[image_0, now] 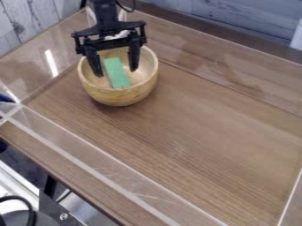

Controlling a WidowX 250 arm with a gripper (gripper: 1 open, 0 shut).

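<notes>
A round wooden bowl (pixel 134 91) stands on the wooden table near the back left, with a flat green object (pixel 117 72) inside it. My black gripper (pixel 111 58) is over the bowl, its two fingers spread apart, one toward each side of the bowl around the green object. Nothing shows held between the fingertips.
Most of the table (pixel 189 150) to the right and front is clear. A white wall runs along the back right, and cables lie at the lower left edge.
</notes>
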